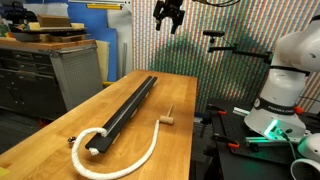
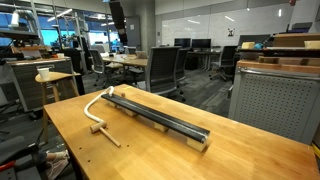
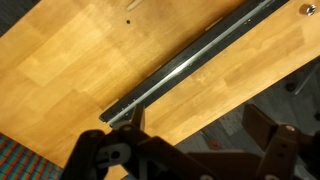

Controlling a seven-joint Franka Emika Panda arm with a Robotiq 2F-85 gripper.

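Note:
High above the far end of the wooden table, my gripper hangs open with nothing between its fingers. In the wrist view the gripper shows as two dark, widely parted fingers at the bottom edge. A long black rail lies along the table, raised on small wooden blocks; from above, this rail runs diagonally beyond the fingers. A wooden mallet lies beside it. Curving around the rail's near end is a white rope. The gripper touches none of these.
A grey cabinet stands past the table's left side in the first exterior view. Office chairs stand beyond the table. Bare tabletop stretches on both sides of the rail.

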